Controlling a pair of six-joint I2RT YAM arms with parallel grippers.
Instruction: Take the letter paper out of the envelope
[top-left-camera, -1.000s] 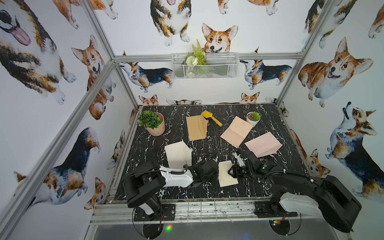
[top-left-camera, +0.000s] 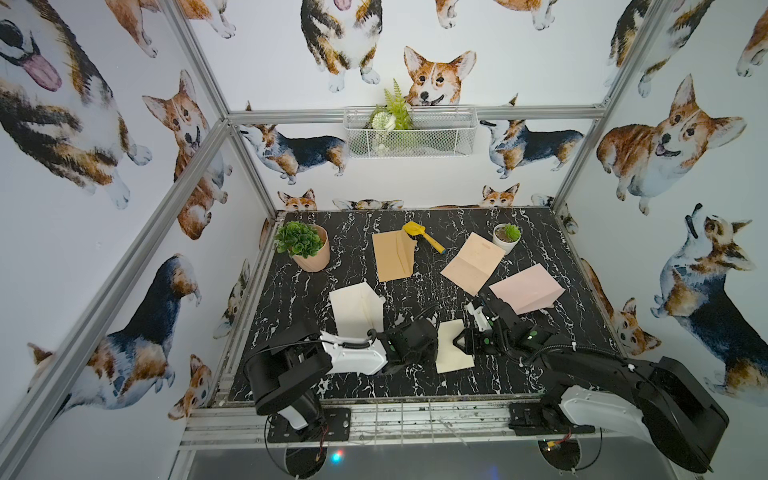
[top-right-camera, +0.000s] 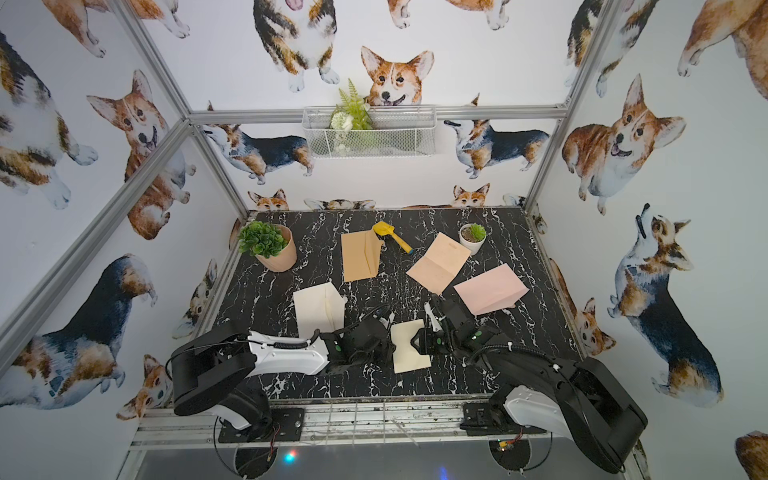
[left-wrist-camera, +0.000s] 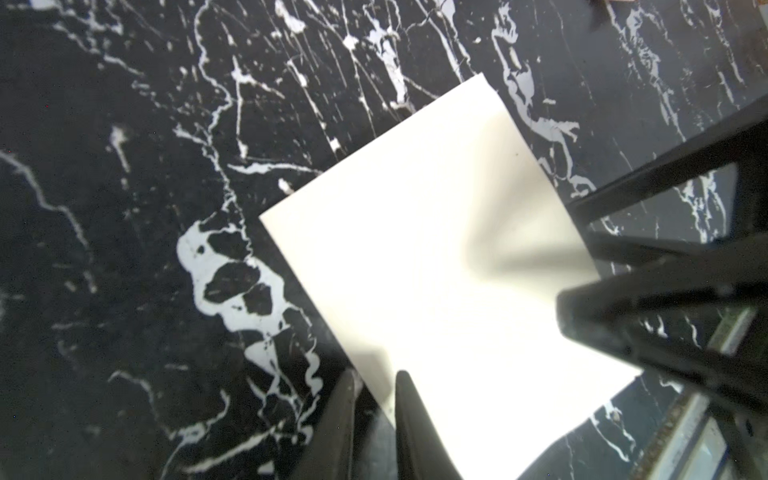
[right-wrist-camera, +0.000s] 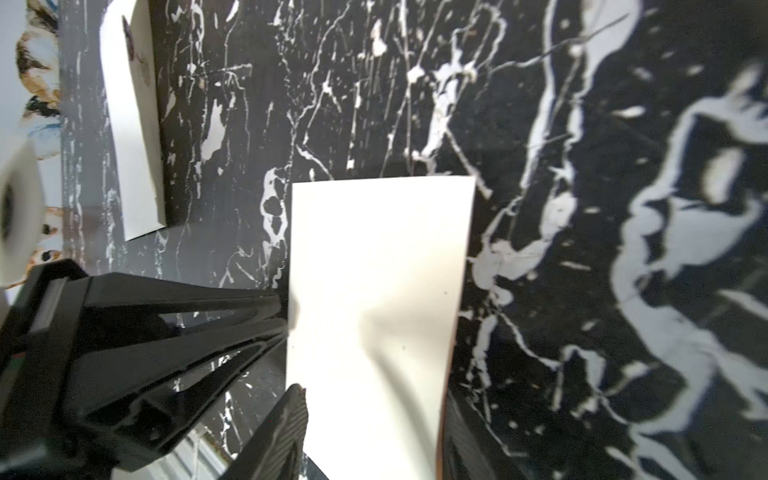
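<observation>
A cream sheet (top-left-camera: 450, 362) lies flat on the black marbled table between my two grippers. The same sheet (left-wrist-camera: 416, 240) fills the middle of the left wrist view. At its left edge my left gripper is part open, its fingertips close together; whether that edge sits between them I cannot tell. My right gripper is open, its fingers on either side of the narrow sheet (right-wrist-camera: 376, 256), a thin brownish line along its right edge. Beyond my left arm lies a white opened envelope (top-left-camera: 356, 308), partly hidden by my left arm.
A tan envelope (top-left-camera: 392, 256), a peach one (top-left-camera: 473, 262) and a pink one (top-left-camera: 528, 288) lie farther back. A yellow scoop (top-left-camera: 424, 237) and two potted plants, one large (top-left-camera: 316, 257) and one small (top-left-camera: 505, 243), stand behind. Open table lies left of the white envelope.
The sheet has moved very slightly left and toward the far side. My right arm has shifted a little.
</observation>
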